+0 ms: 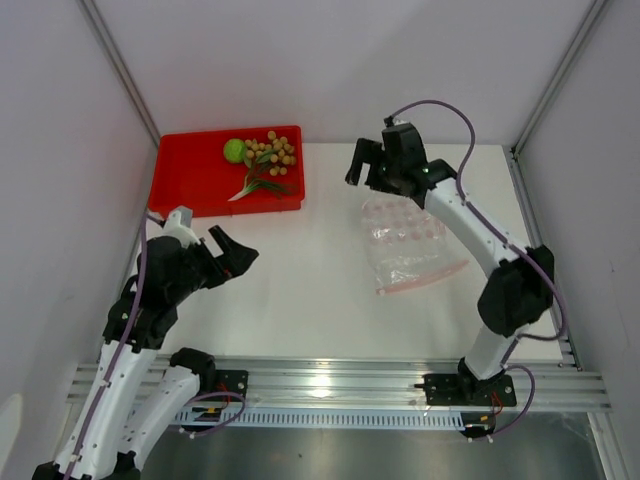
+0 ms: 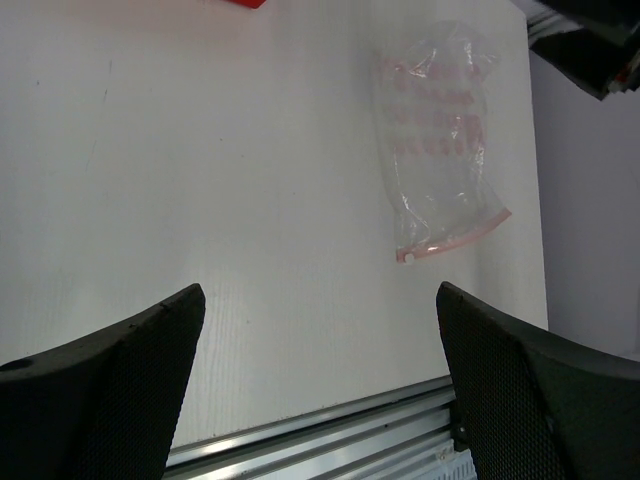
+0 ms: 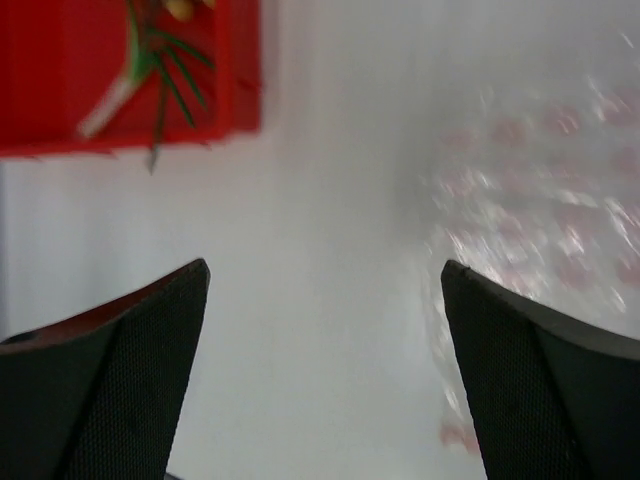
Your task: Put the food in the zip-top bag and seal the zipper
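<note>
The clear zip top bag with pink zipper lies flat on the right of the table, also seen in the left wrist view. A red bin at back left holds a green round vegetable, a cluster of small yellow-brown round items and a leek-like vegetable. My left gripper is open over the left of the table, empty. My right gripper, open and empty, is raised above the bag's far end. The right wrist view is blurred.
The white table is clear in the middle and front. Walls surround the back and sides; a metal rail runs along the front edge.
</note>
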